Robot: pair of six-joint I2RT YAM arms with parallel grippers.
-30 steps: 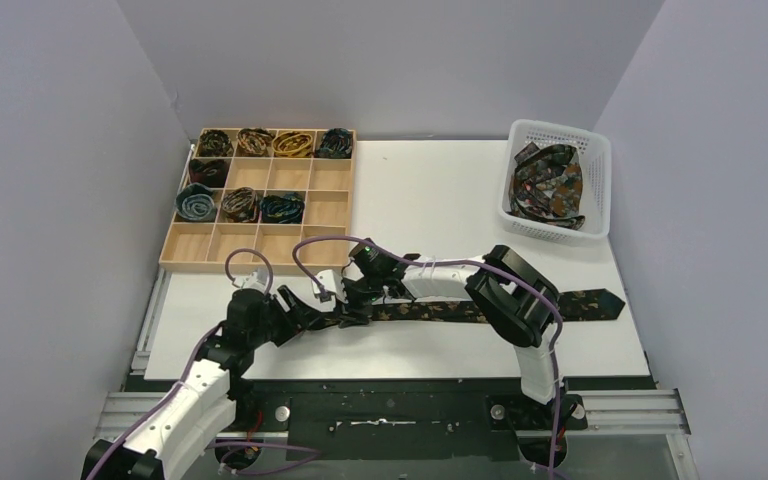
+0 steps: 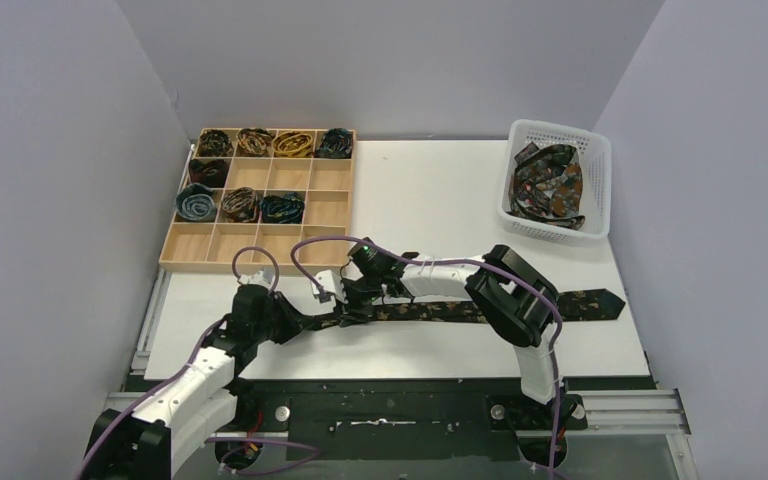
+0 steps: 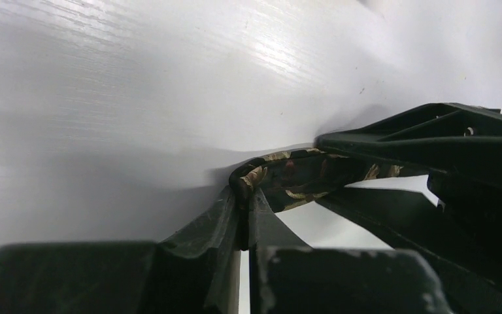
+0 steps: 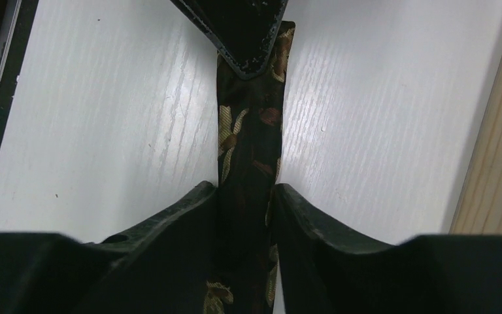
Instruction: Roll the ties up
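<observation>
A dark tie with brown leaf pattern (image 2: pixel 590 305) (image 4: pixel 248 137) lies lengthwise across the white table, its pointed end at the right. My left gripper (image 2: pixel 295 322) is shut on the tie's left end, which is bent up between its fingertips. My right gripper (image 2: pixel 355 312) is over the tie just to the right of it, its fingers part open on either side of the strip; whether they press on it I cannot tell.
A wooden divided box (image 2: pixel 190 258) holds several rolled ties at back left, with empty compartments. A white basket (image 2: pixel 600 180) with loose ties stands at back right. The front strip of table is clear.
My left gripper has shifted slightly at the tie's left end, its tips now lower and closer together. The right arm looks unchanged.
</observation>
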